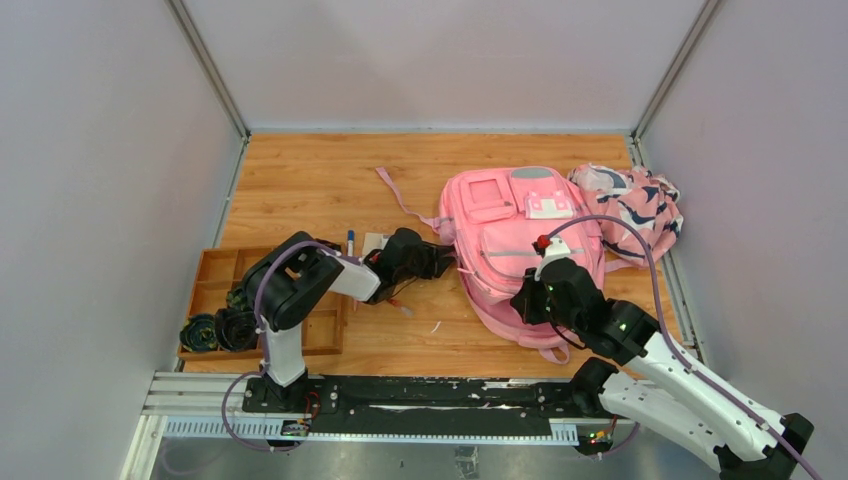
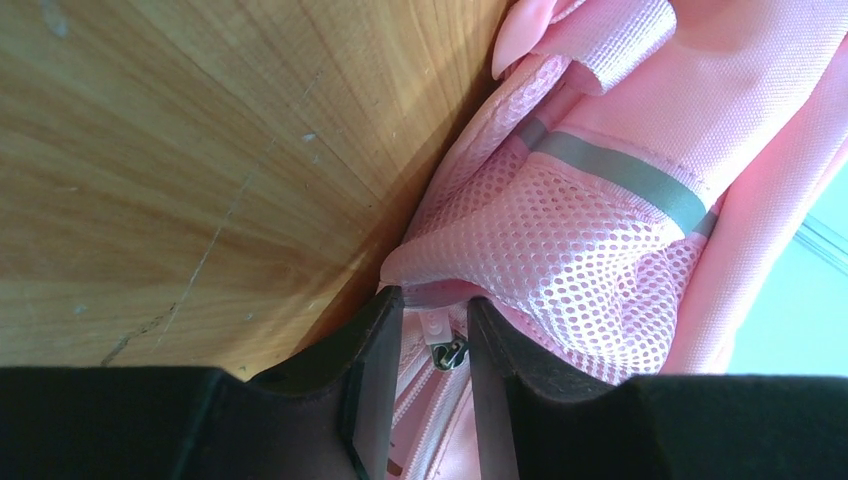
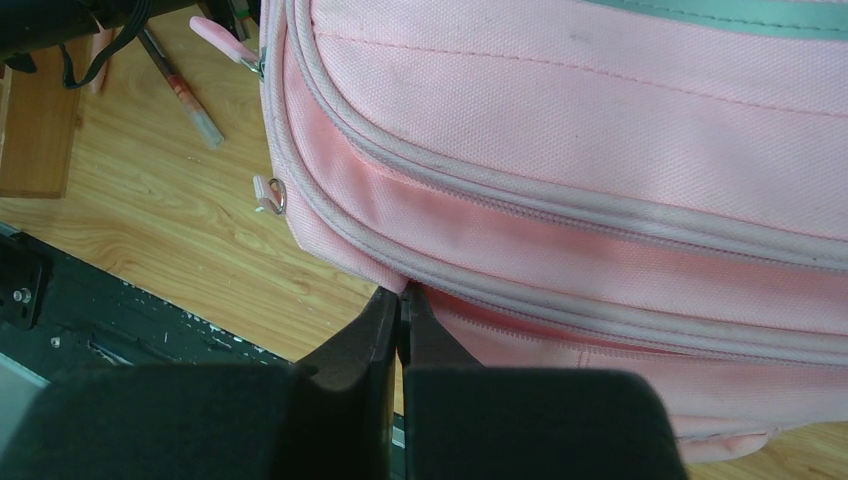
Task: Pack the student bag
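The pink backpack lies on its back on the table, right of the middle. At its left side my left gripper is part open; in the left wrist view its fingers stand on either side of a zipper pull beneath the mesh side pocket. Whether they touch the pull I cannot tell. My right gripper is shut at the bag's lower edge, its tips against the pink fabric by a grey zipper. Any thin fold of cloth between those tips is hidden.
A patterned pink bag leans at the backpack's right. The wooden tray with dark coiled items stands left, partly under my left arm. Pens lie between tray and bag. The table's back left is clear.
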